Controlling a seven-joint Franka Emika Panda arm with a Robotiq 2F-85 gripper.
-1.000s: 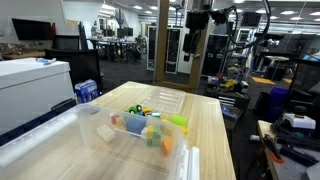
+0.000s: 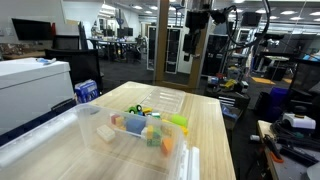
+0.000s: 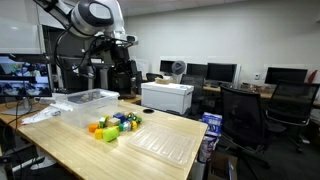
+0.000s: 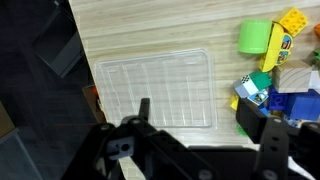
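High above the table, my gripper stands open with nothing between its fingers; it also shows as a dark shape in exterior view 1. Below it in the wrist view lies a flat, pale rectangular tray, its visible surface empty. Beside the tray, to the right, are a green cylinder, a yellow piece, an orange block, a wooden block and a blue block. Part of this group is cut off or hidden by the right finger. Exterior view 2 shows the colourful pieces clustered beside the tray.
A clear plastic bin stands in the foreground of exterior view 1, with pieces visible in or through it. Bare wooden tabletop lies in front of the pieces. A white cabinet and office chairs are beyond the table.
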